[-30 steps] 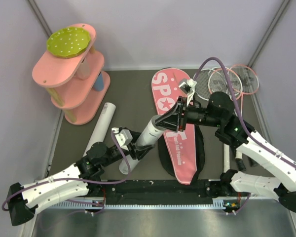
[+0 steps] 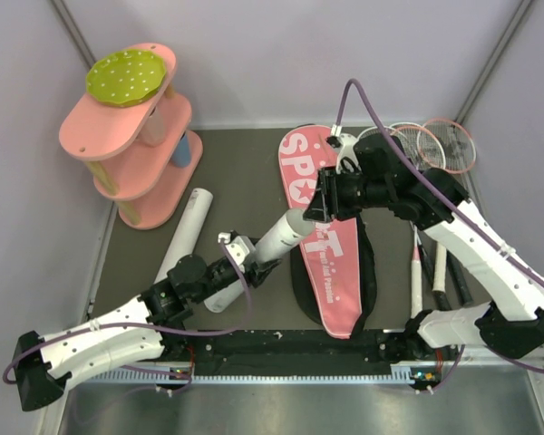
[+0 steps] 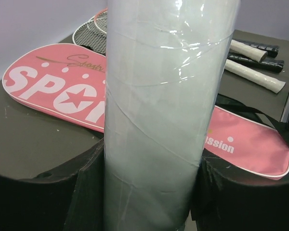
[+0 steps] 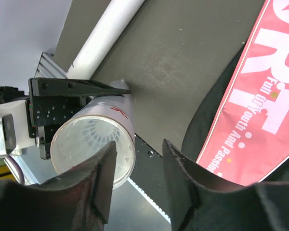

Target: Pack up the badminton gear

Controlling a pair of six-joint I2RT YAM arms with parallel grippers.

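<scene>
My left gripper is shut on a white shuttlecock tube, held tilted. Its upper end is open in the right wrist view, showing a mesh-like interior inside the rim. My right gripper stands open just beside that end, fingers apart, one close to the rim. The pink racket bag lies flat on a black case at the middle. Rackets with white and black handles lie at the right.
Another long white tube lies on the grey table at the left. A pink shelf with a green dish stands at back left. Walls close in the back and sides.
My right gripper has turned and shifted a little about the tube's top end. My left gripper and the tube have tilted slightly; the bag has not moved.
</scene>
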